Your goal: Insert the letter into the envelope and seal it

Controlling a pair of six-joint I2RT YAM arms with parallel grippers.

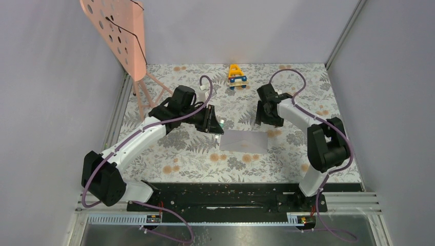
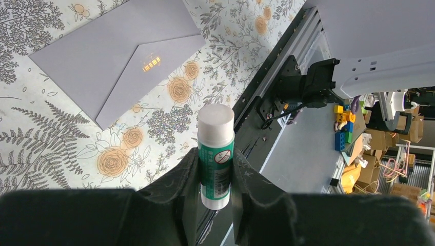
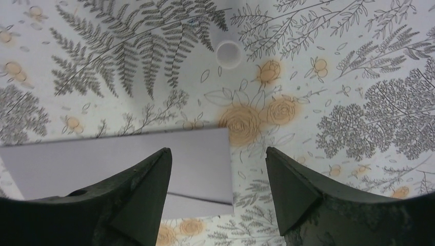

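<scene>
A grey envelope (image 1: 243, 141) lies flat on the floral mat, its flap with a small orange mark. My left gripper holds a white and green glue stick (image 2: 215, 154) upright between its fingers, left of the envelope. My right gripper hangs open above the mat, beyond the envelope's back right corner, nothing between its fingers. A small white round piece (image 3: 229, 54), likely a cap, stands on the mat near it in the right wrist view. I cannot make out a separate letter.
A yellow and blue toy (image 1: 237, 77) sits at the back middle. A pink board on legs (image 1: 115, 36) stands at the back left. The mat's front middle and right side are clear around the envelope.
</scene>
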